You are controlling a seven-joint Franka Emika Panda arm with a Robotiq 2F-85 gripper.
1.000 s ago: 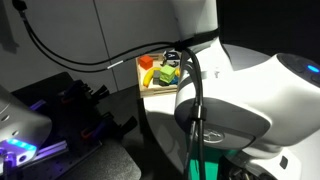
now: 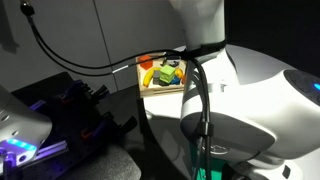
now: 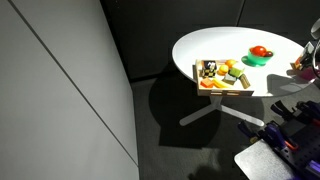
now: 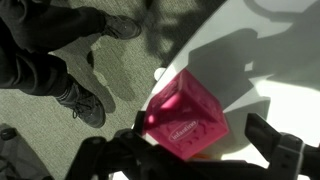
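In the wrist view a pink-red box (image 4: pixel 187 115) with pale lettering stands near the rim of the white table (image 4: pixel 240 35). My gripper is open, one dark finger on either side of the box as seen from this camera; whether they touch it cannot be made out. In exterior view 2 only a small part of the arm shows at the right edge. The arm's white body fills the right of exterior view 1 and hides the gripper there.
A green bowl (image 3: pixel 259 58) with red items stands on the round table. Left of it, a wooden tray (image 3: pixel 237 92) holds several toy foods. Table space behind the tray is clear. Someone's shoes (image 4: pixel 88 108) show on the floor beyond the table rim.
In exterior view 1 the arm's white elbow has sunk a little and shifted slightly right. The tray has not moved.
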